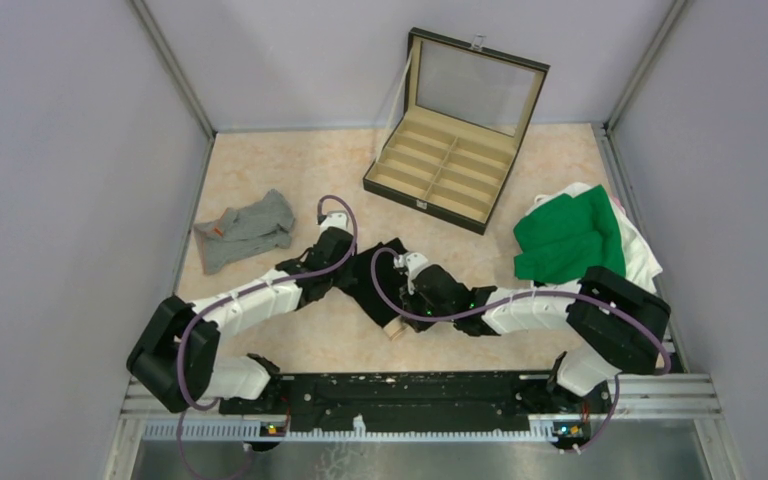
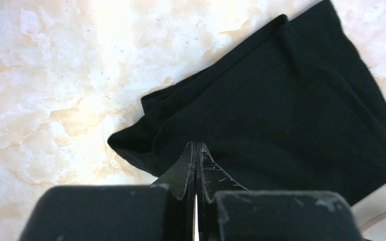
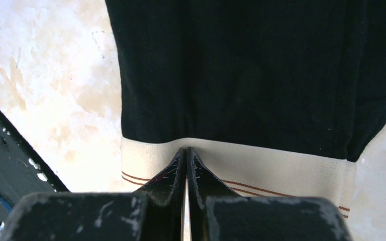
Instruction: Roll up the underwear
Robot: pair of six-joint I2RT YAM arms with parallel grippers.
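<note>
A black pair of underwear lies folded flat at the front middle of the table, partly under both arms. Its cream waistband with brown stripes runs along the near edge in the right wrist view. My left gripper is shut over the underwear's folded left side, with nothing visible between its fingers. My right gripper is shut at the waistband, its tips on or just over the band, where a small crease shows; whether it pinches any cloth cannot be seen.
An open compartment box stands at the back. Grey cloth lies at the left, green and white cloths at the right. Bare table is free between them; the table's front edge is close below the underwear.
</note>
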